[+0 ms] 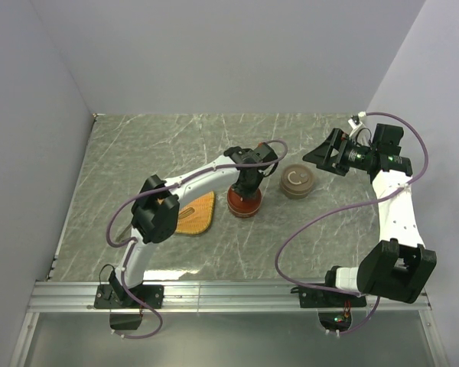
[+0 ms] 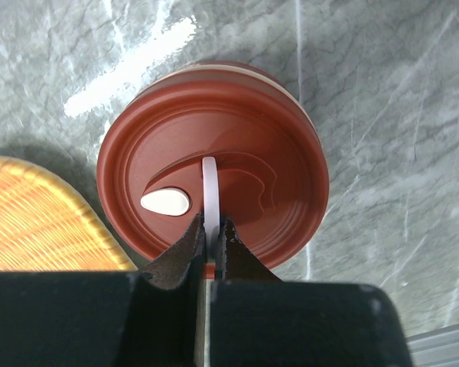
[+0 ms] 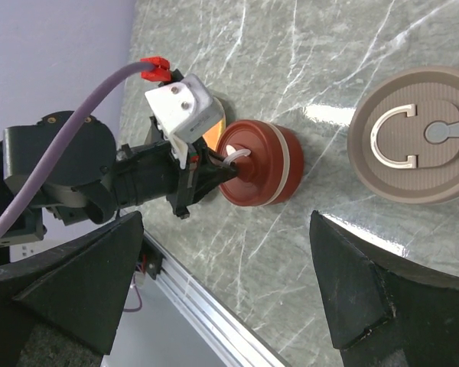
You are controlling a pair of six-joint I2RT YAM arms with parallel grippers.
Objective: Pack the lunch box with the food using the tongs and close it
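Observation:
A round red-brown lunch box (image 2: pixel 275 164) with a lid stands on the marble table in the middle of the top view. On its lid a thin white handle (image 2: pixel 210 191) is raised, and my left gripper is shut on it. Beside the handle lies a small white oval tab (image 2: pixel 166 201). The right wrist view also has the red lunch box (image 3: pixel 271 164), with the left gripper at its lid. A grey-brown round lunch box (image 1: pixel 297 180) stands to its right, lid on. My right gripper is open above the table, nothing between its fingers.
A yellow woven tray (image 1: pixel 196 214) lies just left of the red lunch box, partly under the left arm. Bare marble (image 1: pixel 283 245) stretches in front of both boxes. A metal rail (image 1: pixel 229 289) runs along the table's front edge.

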